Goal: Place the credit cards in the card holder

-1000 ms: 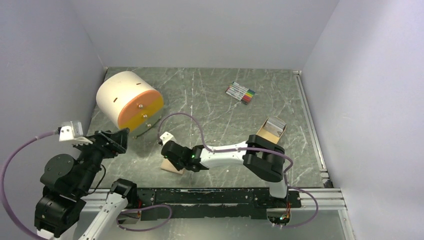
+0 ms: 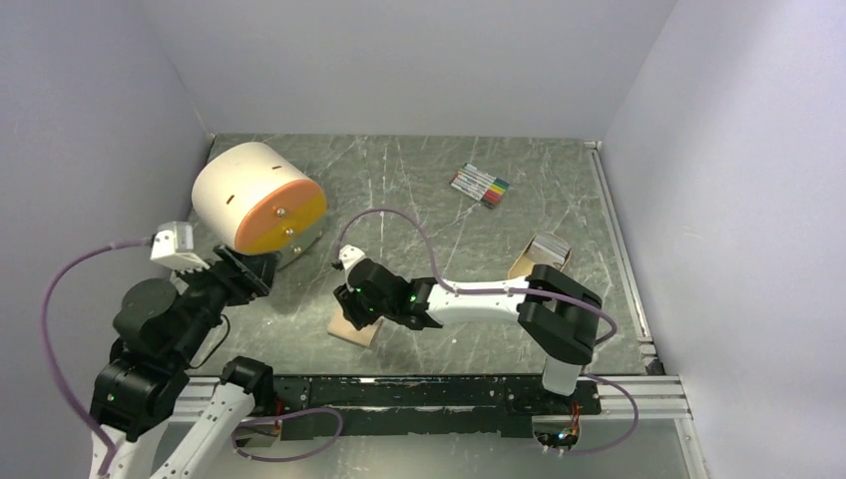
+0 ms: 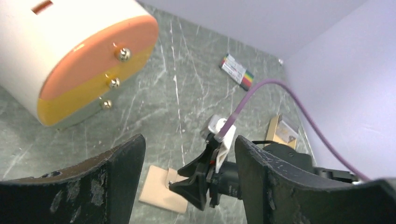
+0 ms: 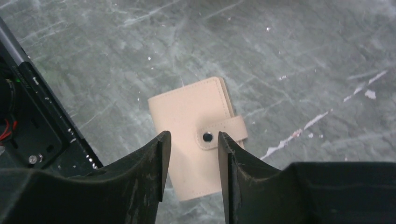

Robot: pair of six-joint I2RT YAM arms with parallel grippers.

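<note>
The beige card holder (image 4: 187, 109) lies flat near the table's front, its strap (image 4: 229, 128) with a dark snap folded across the cover; whether it is fastened I cannot tell. Over the holder hovers my right gripper, open, nothing between its fingers; from the top view it hides much of the holder (image 2: 351, 332). My left gripper (image 2: 267, 274) is in the air left of the holder, beside the drum-shaped object. Its fingers (image 3: 123, 161) stand apart with nothing between them. At the right, a small open box (image 2: 525, 261) holds what looks like a greyish card stack (image 2: 550, 248).
A large cream drum-shaped object (image 2: 244, 195) with an orange and yellow face stands at the left. Coloured markers (image 2: 479, 186) lie side by side at the back. Walls close in the left, back and right. Mid-table is clear.
My right gripper was over the holder and is now slightly further right, still over it. The left gripper moved right a little. The holder has shifted slightly right.
</note>
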